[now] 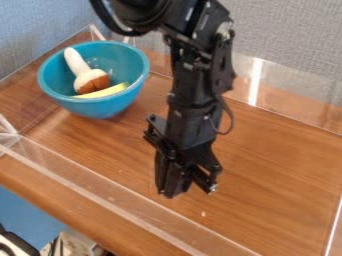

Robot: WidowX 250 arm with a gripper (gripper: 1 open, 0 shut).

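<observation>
The black arm reaches down from the top centre to my gripper (185, 184), which points at the wooden surface (267, 200) in the middle of the view. My gripper looks shut, and I see nothing held in it. To its upper left, apart from it, a teal bowl (60, 85) holds a white and brown object (90, 74) and a yellow item (104, 92).
Clear strips or panels border the wood along the back and the front left. Grey walls stand behind. The wood to the right of my gripper is clear. Beyond the front left edge lies a blue area (24, 212).
</observation>
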